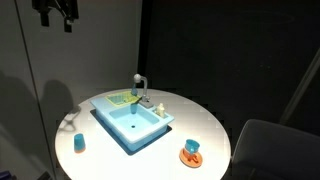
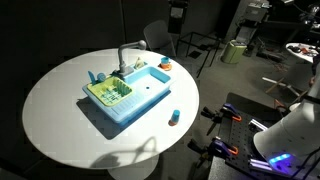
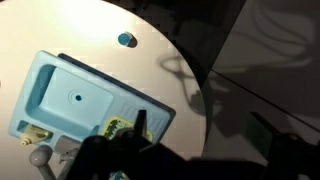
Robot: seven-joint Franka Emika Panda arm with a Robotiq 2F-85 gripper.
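Note:
High above the left end of the table, my gripper (image 1: pixel 57 24) hangs open, nothing between its fingers; in the wrist view its two dark fingers (image 3: pixel 128 152) stand far apart. A light blue toy sink (image 1: pixel 147 132) with a grey faucet (image 1: pixel 145 84) sits on the round white table (image 1: pixel 205 130). In its drying rack lies a yellow-green grid (image 2: pixel 110 91). A blue cup (image 1: pixel 79 144) stands alone near the table's edge, also seen from above as a cup (image 3: pixel 125 39). Across the table, another blue cup (image 1: pixel 193 146) rests on an orange plate (image 1: pixel 190 158).
A cream soap bottle (image 1: pixel 160 110) stands at the sink's side by the faucet. A dark grey chair or couch (image 1: pixel 270 150) is beyond the table on the right. Open tabletop surrounds the lone cup and the plate.

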